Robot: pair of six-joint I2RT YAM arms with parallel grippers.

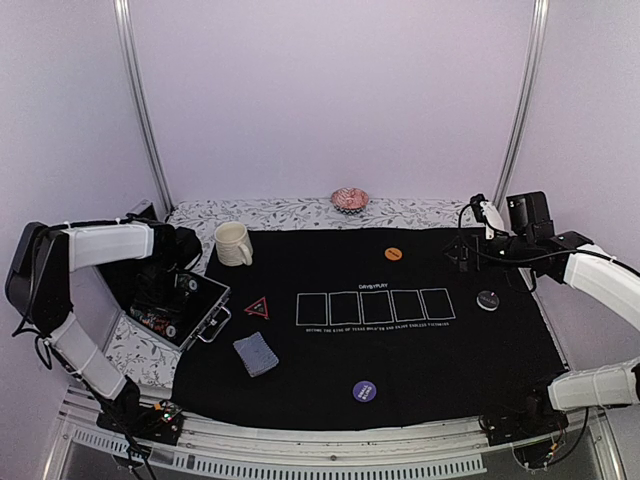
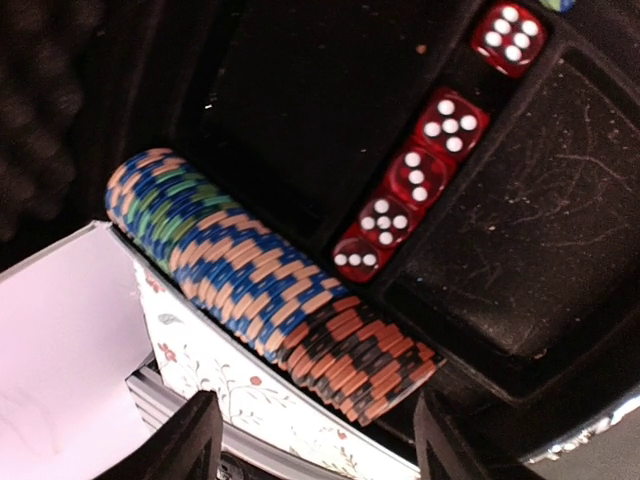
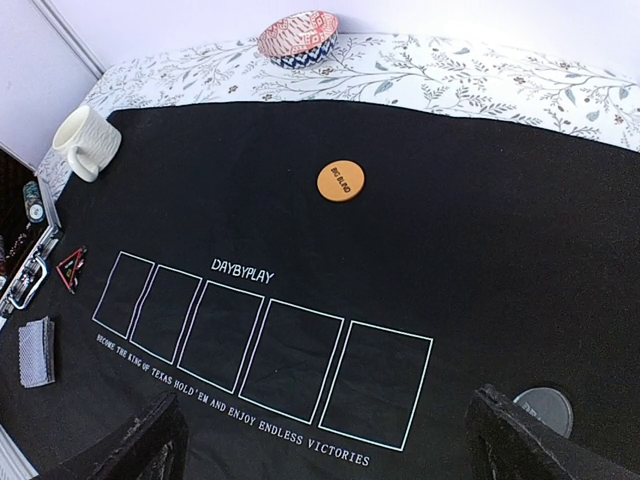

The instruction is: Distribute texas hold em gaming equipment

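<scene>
The open black chip case [image 1: 205, 291] stands at the left of the mat, with my left gripper [image 1: 155, 290] over it. In the left wrist view a row of blue, green, black and orange-edged chips [image 2: 255, 275] lies in a slot, beside several red dice [image 2: 410, 177]. My left gripper has its fingers apart near the black end of that row, nothing held between them. Over the mat's right side, my right gripper is open and empty. On the mat lie the orange big blind button [image 3: 341, 181], a purple button [image 1: 364, 391] and a silver disc [image 1: 488, 300].
A card deck [image 1: 256, 354] and a red-edged triangle [image 1: 257, 307] lie right of the case. The white mug [image 1: 233, 244] stands at the mat's back left corner; a patterned bowl [image 1: 350, 200] sits behind the mat. Five printed card outlines are bare.
</scene>
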